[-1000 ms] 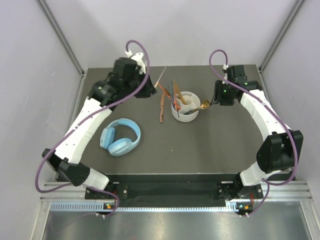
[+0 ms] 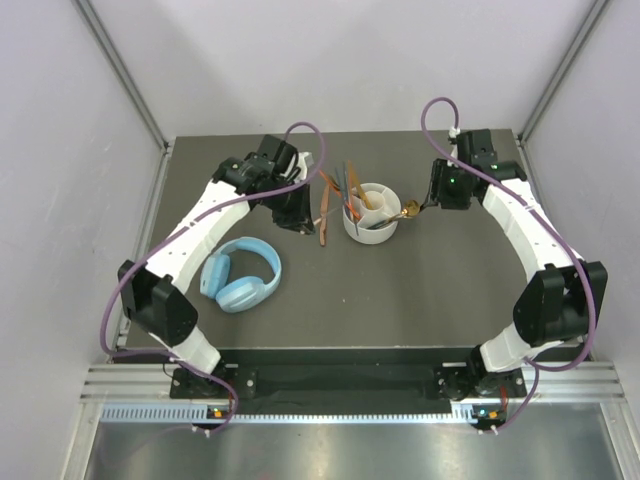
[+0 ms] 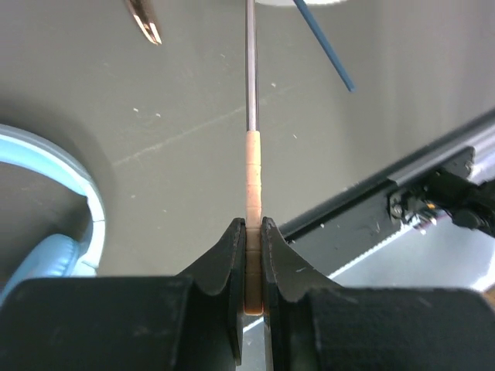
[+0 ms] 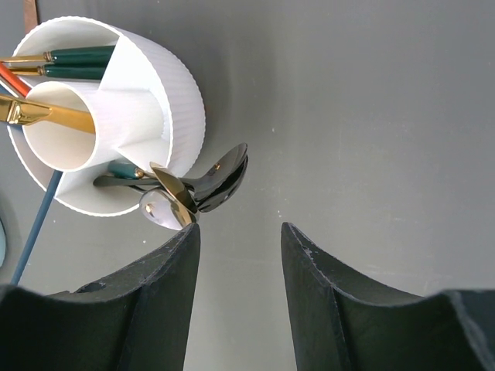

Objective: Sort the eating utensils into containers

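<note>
A white divided round container (image 2: 372,225) stands near the table's middle, holding gold, green, red and blue-grey utensils; its compartments show closely in the right wrist view. Spoons (image 4: 223,178) lean over its rim. My left gripper is shut on a chopstick (image 3: 252,178) with a wooden-wrapped end and metal shaft, held left of the container. A shiny copper-coloured utensil (image 2: 323,222) lies on the table beside the container. My right gripper is open and empty, right of the container, just beside the spoons.
Blue headphones (image 2: 247,292) lie on the left front of the grey table. The front middle and right of the table are clear. Walls border the sides and back.
My left gripper has come down and toward the front from higher at the back with the chopstick. The right arm has barely moved.
</note>
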